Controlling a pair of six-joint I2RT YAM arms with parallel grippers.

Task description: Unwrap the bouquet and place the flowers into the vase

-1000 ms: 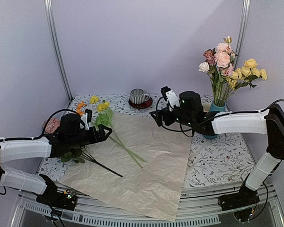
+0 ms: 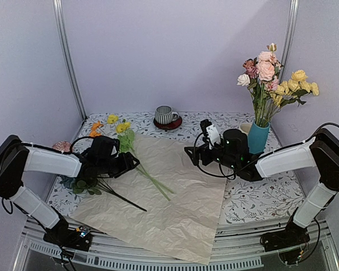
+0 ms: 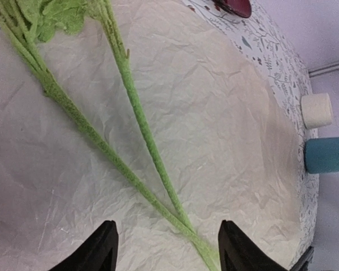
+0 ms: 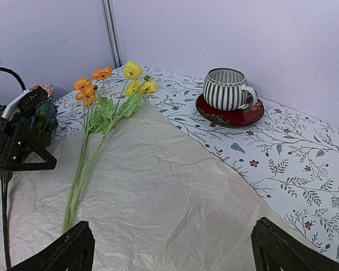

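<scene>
In the teal vase (image 2: 258, 138) at the right stand pink, white and yellow flowers (image 2: 265, 71). Yellow and orange poppies lie on the paper at the left, their green stems (image 3: 137, 107) crossing in the left wrist view. Beside them, a darker stem (image 2: 127, 200) leads to leaves and a pink bloom (image 2: 62, 146) partly covered by the left arm. Above the green stems, my left gripper is part open with nothing between its fingers. My right gripper stands open and empty over the paper's right side, apart from every flower.
Brown paper (image 2: 181, 226) covers the middle of the table and is bare toward the front. A striped cup (image 4: 225, 89) on a red saucer (image 4: 230, 116) sits at the back. A white cup (image 3: 316, 110) stands close by the vase.
My left arm has moved right and down over the stems. The right arm came down and slightly right. The flowers have not moved.
</scene>
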